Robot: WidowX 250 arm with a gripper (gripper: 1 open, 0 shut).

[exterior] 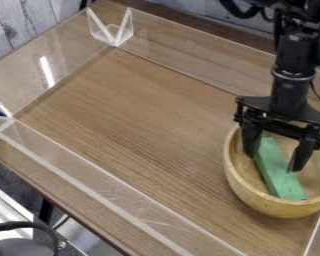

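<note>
A yellow-tan round bowl (263, 200) sits at the right of the wooden table, holding a green elongated object (280, 175) that lies along its length. The black gripper (275, 144) hangs over the bowl's back half, its two fingers apart and open, one on either side above the green object. The fingers partly hide the back end of the object.
The wooden table (123, 110) is clear across its middle and left, with low clear plastic walls near its edges. A black cable curves at the bottom left, and another runs by the arm at top right.
</note>
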